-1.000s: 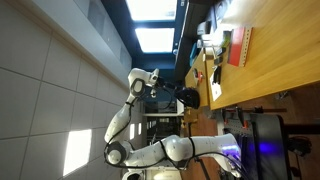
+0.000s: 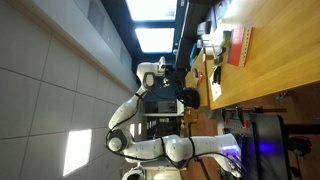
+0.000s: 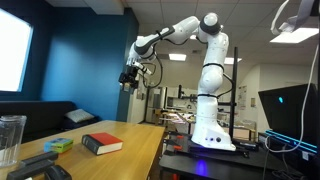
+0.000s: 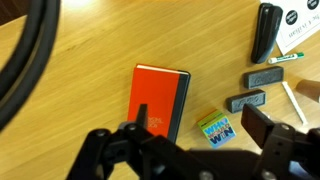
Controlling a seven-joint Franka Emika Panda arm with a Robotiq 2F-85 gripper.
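A red book with a black spine point(image 4: 150, 97) lies flat on the wooden table in the wrist view. It also shows as a red book point(image 3: 101, 143) in exterior view 2. My gripper is open, its two dark fingers wide apart and nothing between them. From exterior view 2, the gripper point(image 3: 138, 75) hangs well above the tabletop. A small yellow, green and blue box point(image 4: 215, 128) sits right of the book. Two dark grey blocks point(image 4: 263, 77) lie farther right, apart from the book.
A black elongated object point(image 4: 266, 30), a white sheet point(image 4: 298, 20), a green-tipped marker point(image 4: 287, 57) and a thin pen point(image 4: 295, 103) lie to the right. A clear container point(image 3: 10, 140) stands at the table's left end. Bare wood point(image 4: 85, 90) lies left of the book.
The upper arm and gripper have shifted slightly rightward and up in exterior view 1. The objects on the table look unmoved.
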